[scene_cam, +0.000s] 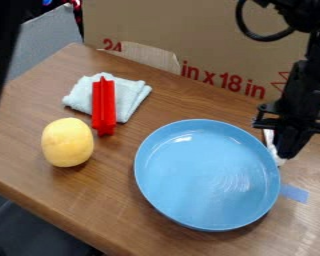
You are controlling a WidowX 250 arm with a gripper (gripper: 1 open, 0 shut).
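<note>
A blue plate (pixel 203 175) lies on the wooden table at centre right. My gripper (pixel 283 148) is at the right edge, just above and beside the plate's upper right rim; whether anything is between its fingers is hard to see. A small white object (pixel 275 158) is partly hidden beneath it, by the rim. A yellow round object (pixel 67 142) sits at left, and a red bar (pixel 104 108) lies by a folded pale cloth (pixel 125 92).
A cardboard box (pixel 190 50) stands along the back of the table. A strip of blue tape (pixel 294 193) is right of the plate. Bare table (pixel 96 200) shows at lower left.
</note>
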